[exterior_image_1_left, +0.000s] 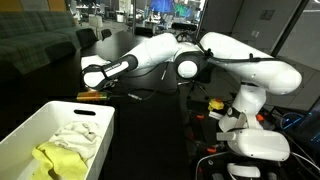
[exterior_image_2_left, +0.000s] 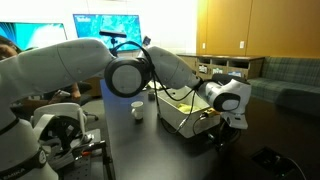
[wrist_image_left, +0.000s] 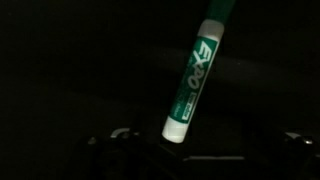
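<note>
In the wrist view a green and white Expo marker (wrist_image_left: 195, 80) lies on the dark table, slanted, its white end toward me and its green end running off the top edge. My gripper is open, its dark fingers low in that view, one on each side, with the marker's white end between them in the picture. Nothing shows as held. In the second exterior view my gripper (exterior_image_2_left: 226, 138) hangs low over the dark tabletop, in front of the white box. The marker cannot be made out clearly in the exterior views.
Beside the gripper stands a white box (exterior_image_1_left: 110, 128) holding a yellow cloth (exterior_image_1_left: 60, 162) and a whitish cloth (exterior_image_1_left: 78, 138). Dark, bare table (exterior_image_1_left: 150, 140) stretches to the box's right. A grey sofa (exterior_image_1_left: 35, 48) is behind.
</note>
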